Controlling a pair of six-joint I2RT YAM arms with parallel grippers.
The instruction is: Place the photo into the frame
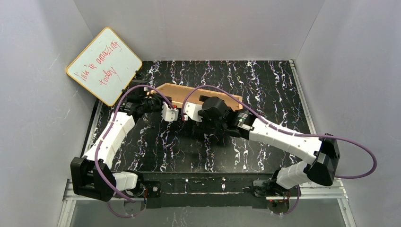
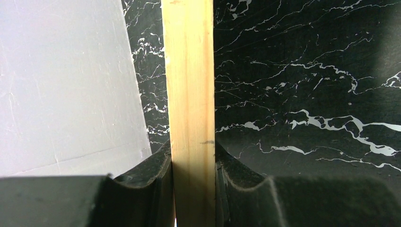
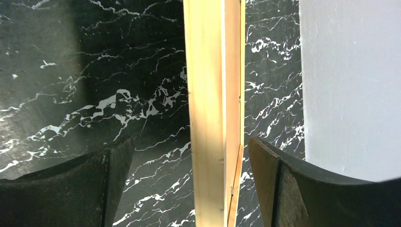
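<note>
The wooden frame [image 1: 178, 91] stands between my two arms, its tan back or inner panel showing in the top view and partly covered by the arms. My left gripper is shut on the frame's pale wooden bar [image 2: 190, 80], one finger pressed to each side. The right gripper stands open astride another stretch of the bar [image 3: 206, 104], its fingers [image 3: 118, 163] clear of the wood on both sides. I cannot make out a photo in any view.
A whiteboard [image 1: 104, 66] with red writing leans at the back left. Grey walls [image 1: 203, 28] close off the back and sides. The black marbled table [image 1: 189, 153] is bare in front and at the right.
</note>
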